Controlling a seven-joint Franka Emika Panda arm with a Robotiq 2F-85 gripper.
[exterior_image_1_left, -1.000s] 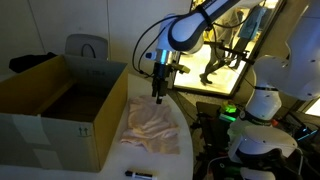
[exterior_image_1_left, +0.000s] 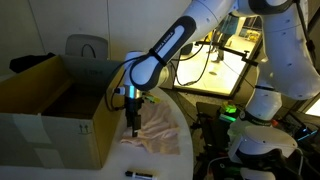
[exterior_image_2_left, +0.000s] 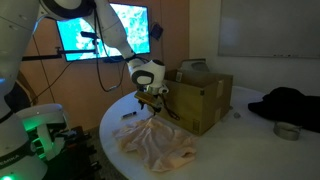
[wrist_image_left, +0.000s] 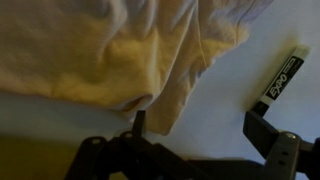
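Note:
A pale pink-orange cloth (exterior_image_1_left: 158, 132) lies crumpled on the white table, its folds also visible in exterior view 2 (exterior_image_2_left: 155, 145). At the cloth's box-side edge, my gripper (exterior_image_1_left: 132, 128) points down, close beside the cardboard box. In the wrist view, the gripper has its dark fingers wide apart, with a cloth corner (wrist_image_left: 166, 112) just ahead of the left one. Nothing is clasped between them. Whether the fingertips touch the cloth or table cannot be told. A black-and-white marker (wrist_image_left: 280, 80) lies apart from the cloth, ahead of the right finger.
The tall open cardboard box (exterior_image_1_left: 60, 140) stands very near the gripper. A black cloth item (exterior_image_2_left: 287, 106) and a round tin (exterior_image_2_left: 287, 131) sit farther along the table. Bare table surrounds the marker (exterior_image_1_left: 141, 175).
My gripper has travelled left in exterior view 1, over the cloth towards the cardboard box, and come lower. The cloth, marker and box look unmoved.

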